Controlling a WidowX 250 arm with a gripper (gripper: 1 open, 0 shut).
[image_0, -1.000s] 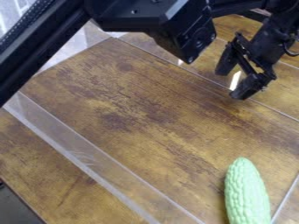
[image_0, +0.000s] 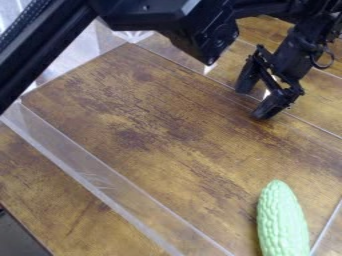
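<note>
My black gripper (image_0: 254, 94) is at the upper right, low over the wooden surface (image_0: 147, 130), its fingers apart and angled down, with a small pale patch showing between them. I cannot tell whether that patch is an object or part of the surface. A pale green corn-shaped object (image_0: 282, 225) lies at the bottom right, well away from the gripper.
Clear plastic strips run along the left side and across the back and right of the wooden surface. The middle of the surface is bare. My arm covers the top left.
Over the last second my gripper has moved slightly left and down. The green object has not moved.
</note>
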